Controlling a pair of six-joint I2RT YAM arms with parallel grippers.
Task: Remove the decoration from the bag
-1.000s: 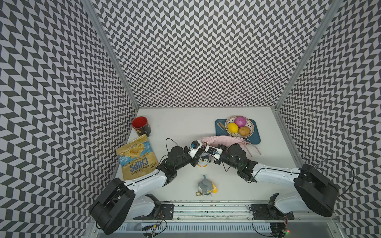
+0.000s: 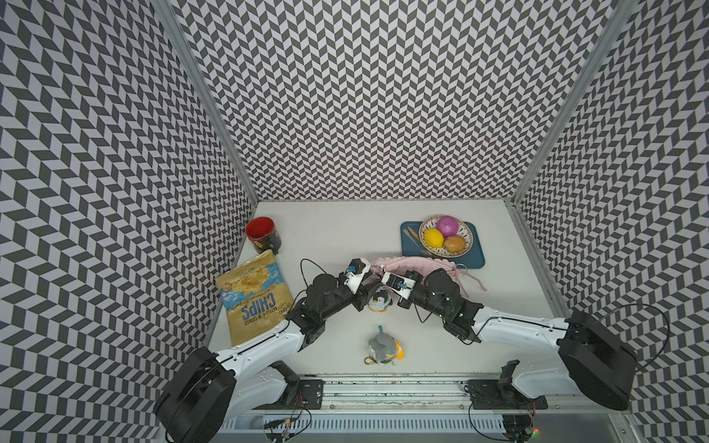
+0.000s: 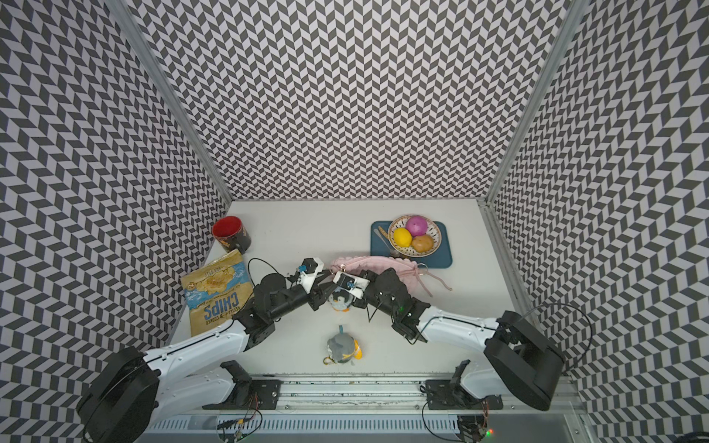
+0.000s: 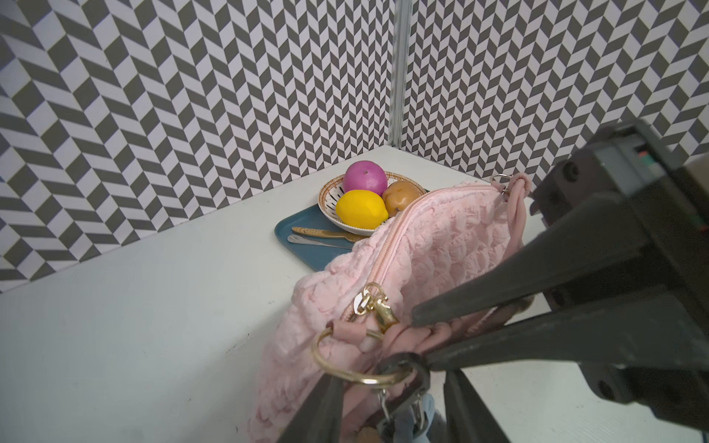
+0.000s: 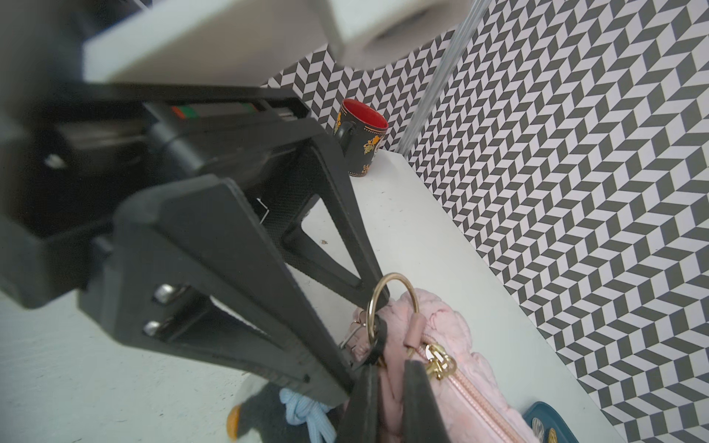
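Observation:
The pink quilted bag (image 4: 443, 236) stands at the table's middle, a gold ring (image 4: 347, 376) and zipper pull at its near end. From that ring hangs a black clasp (image 5: 378, 343), with a penguin plush (image 2: 380, 297) below it; light blue cord (image 5: 306, 415) shows at the plush. My left gripper has its fingers apart on either side of the clasp. Coming from the right, my right gripper is shut on a pink strap (image 5: 393, 387) of the bag, just beside the ring. The two grippers nearly touch, and they hide much of the plush from above.
A grey plush (image 2: 384, 347) lies in front, near the table's edge. At left are a chips bag (image 2: 254, 299) and a mug (image 2: 263, 234). Behind the bag to the right, a blue tray (image 2: 476, 254) carries a bowl of fruit (image 4: 328, 199). The back middle is free.
The bag, the hanging plush and the left gripper have shifted slightly left. The right gripper has stayed almost in place, its arm swung a little outward. The grey plush has not moved.

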